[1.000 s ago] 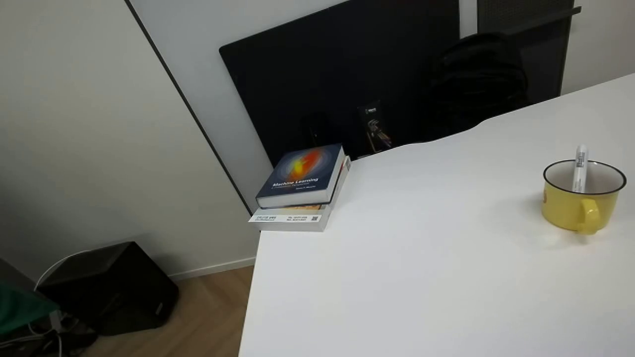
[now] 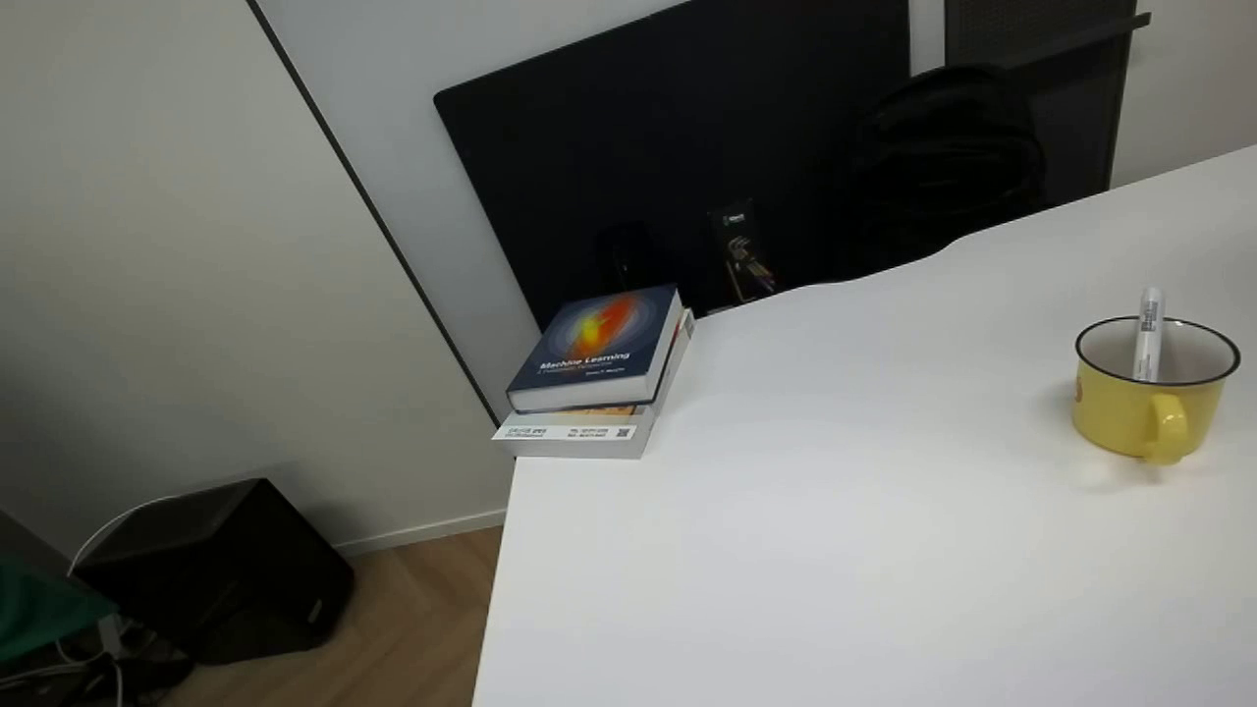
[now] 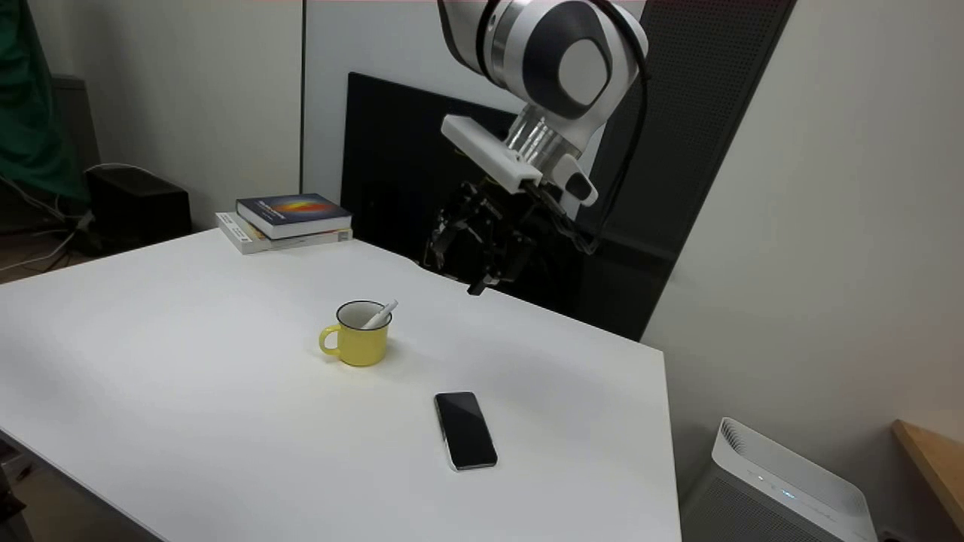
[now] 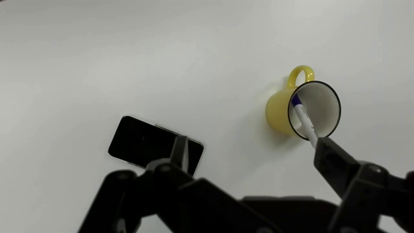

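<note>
A yellow mug (image 3: pixel 362 347) with a dark rim stands upright on the white table. Inside it leans a white marker (image 4: pixel 305 119), its purple end down in the mug and its other end poking above the rim. A black phone (image 3: pixel 465 430) lies flat on the table, apart from the mug. My gripper is open above the table, nothing between its fingers. In the wrist view one finger (image 4: pixel 334 165) overlaps the marker's upper end, while the other covers part of the phone. Exterior view 1 does not show the gripper.
Two stacked books (image 2: pixel 597 353) sit at the table's far corner. Behind the table's back edge stand a large black panel (image 2: pixel 707 141) and a dark backpack (image 2: pixel 943 153). Much of the white tabletop (image 3: pixel 226 361) is bare.
</note>
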